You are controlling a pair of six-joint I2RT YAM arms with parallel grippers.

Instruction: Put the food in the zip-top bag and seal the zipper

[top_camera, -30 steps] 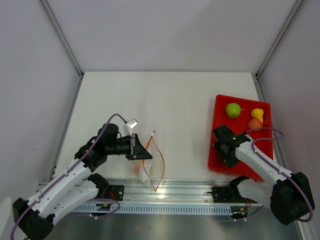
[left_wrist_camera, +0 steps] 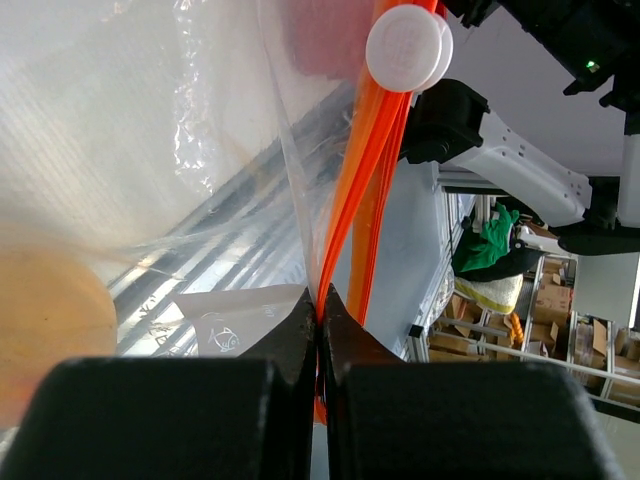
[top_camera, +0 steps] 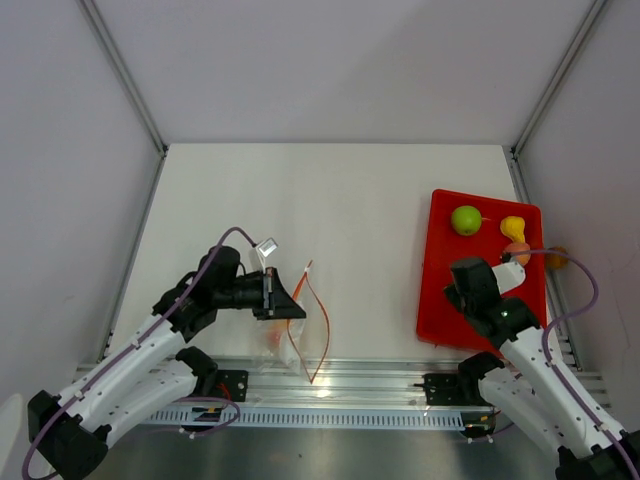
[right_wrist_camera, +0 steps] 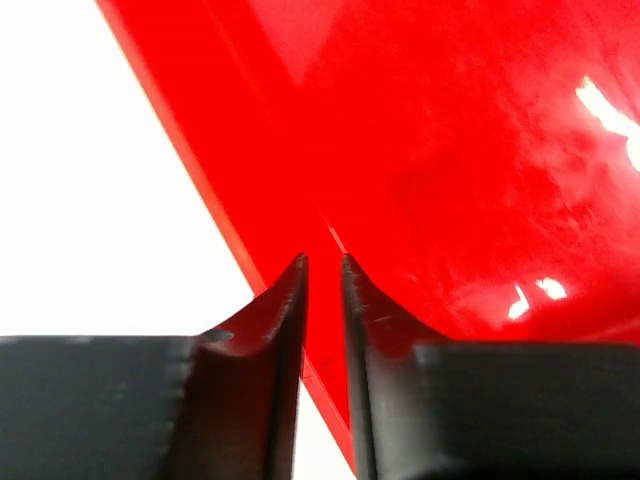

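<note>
The clear zip top bag (left_wrist_camera: pixel 130 110) hangs partly over the table's front edge, its orange-lined mouth (top_camera: pixel 326 328) spread apart. My left gripper is shut on one end of the orange zipper strip (left_wrist_camera: pixel 350 200). Through the plastic show a round orange item (left_wrist_camera: pixel 50 325) and something reddish (left_wrist_camera: pixel 325 35). Over the lower left of the red tray (top_camera: pixel 437 328) is my right gripper, its fingers slightly apart with nothing between them. A green apple (top_camera: pixel 466 220), a yellow pear-shaped food (top_camera: pixel 513 228) and a peach-coloured one (top_camera: pixel 517 252) lie in the tray.
Bare white table (top_camera: pixel 320 220) stretches between the bag and the tray. A metal rail (top_camera: pixel 370 372) runs along the front edge. Outside the tray's right side sits a small brownish round thing (top_camera: pixel 556 258), and walls close off the sides.
My right arm has shifted, its wrist moving right and toward the front, with its purple cable swinging right. The left arm and the bag look the same.
</note>
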